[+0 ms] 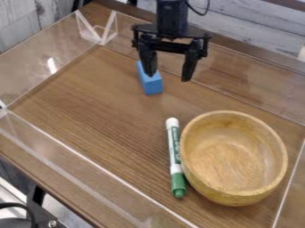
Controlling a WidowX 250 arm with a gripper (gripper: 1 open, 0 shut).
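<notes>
My black gripper (169,62) hangs over the back middle of the wooden surface, its two fingers spread apart with nothing visible between them. Its left finger is just above a blue block (152,83), partly in front of its top end. A white marker with a green cap (177,183) lies lengthwise at the front middle, beside a round wooden bowl (233,185) at the right.
Clear plastic walls edge the surface, with a white clip-like piece (95,29) at the back left. The left half of the surface and the back right are bare.
</notes>
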